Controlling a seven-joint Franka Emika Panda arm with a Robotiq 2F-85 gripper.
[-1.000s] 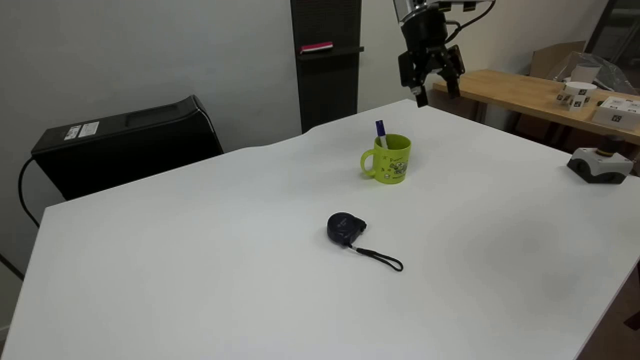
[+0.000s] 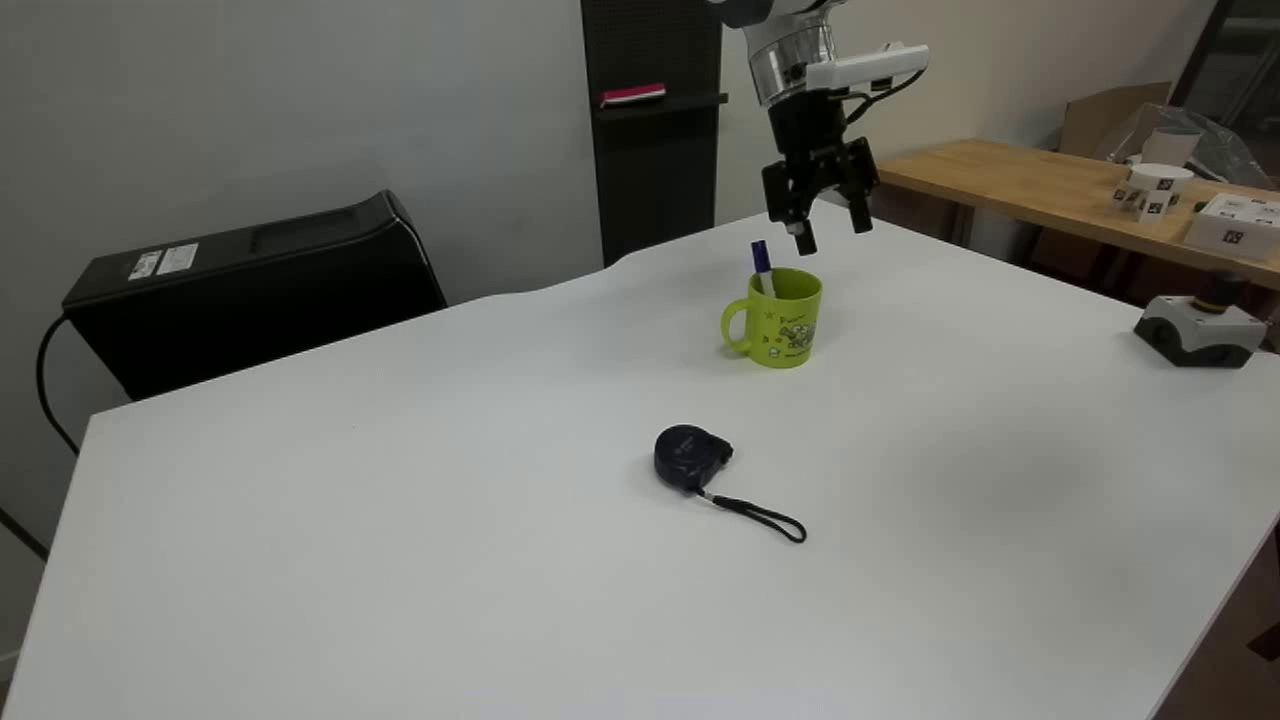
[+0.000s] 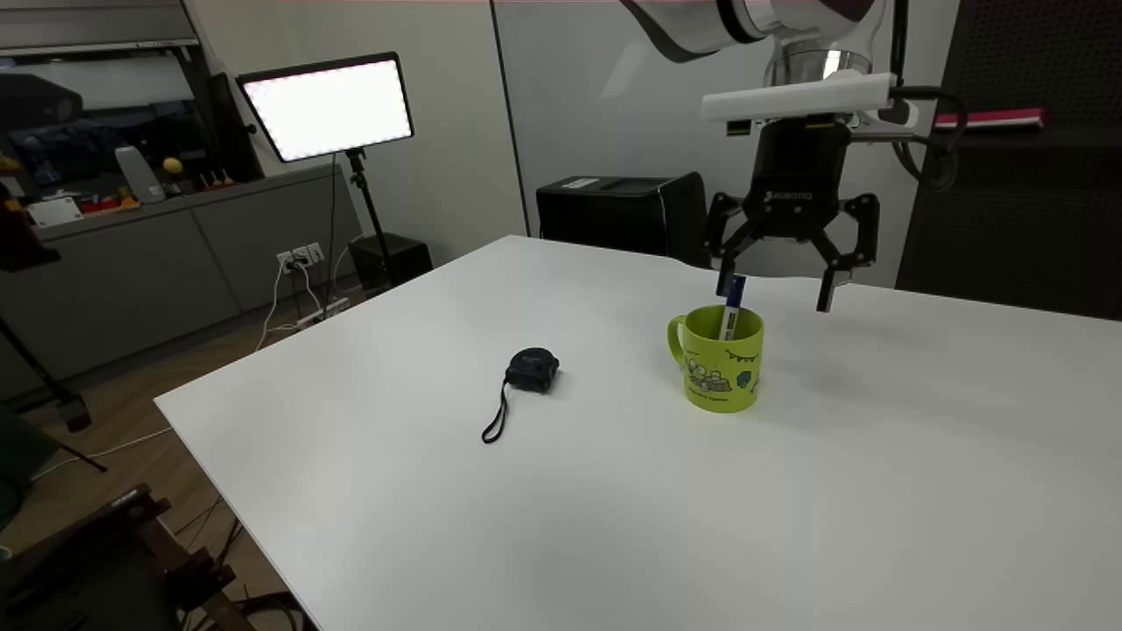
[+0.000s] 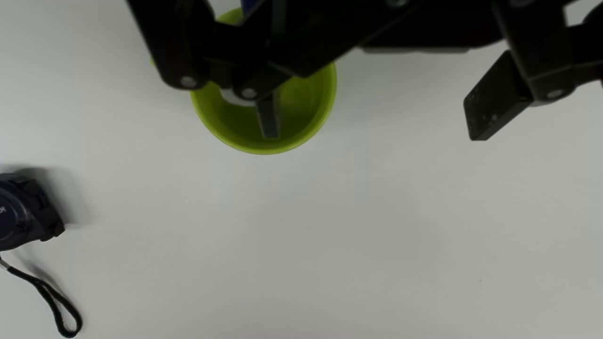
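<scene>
A lime-green mug [image 2: 782, 326] stands upright on the white table, its handle toward the left in both exterior views. A marker [image 3: 733, 308] with a dark blue cap leans inside it, cap end up past the rim. My gripper [image 3: 773, 298] is open, pointing down, with nothing between its fingers. It hangs behind and above the mug in exterior view 2, one finger appearing close to the marker's cap; whether they touch I cannot tell. In the wrist view that finger covers part of the mug [image 4: 316, 107] and most of the marker.
A dark tape measure [image 2: 689, 457] with a black wrist strap lies on the table, apart from the mug. A grey box with a dark knob [image 2: 1203, 324] sits at the table's right edge. Most of the white tabletop [image 3: 421, 505] is bare.
In exterior view 1 my gripper has come down and leftward, nearer to the mug and marker. The mug, marker and tape measure have stayed put.
</scene>
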